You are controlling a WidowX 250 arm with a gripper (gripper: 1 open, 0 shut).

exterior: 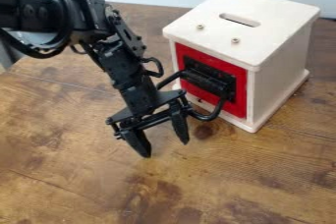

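Observation:
A pale wooden box (278, 71) with a slot in its top stands on the right. Its front has a red panel (241, 83) with a black latch (210, 79). My black arm comes down from the upper left to the gripper (164, 141), which hangs over the table left of and in front of the box. Its two fingers are apart, open, with nothing seen between them. A black looped bar or cable (214, 111) runs beside the gripper toward the panel; whether they touch I cannot tell.
The wooden table (92, 179) is clear in front and to the left. A pale wall is behind.

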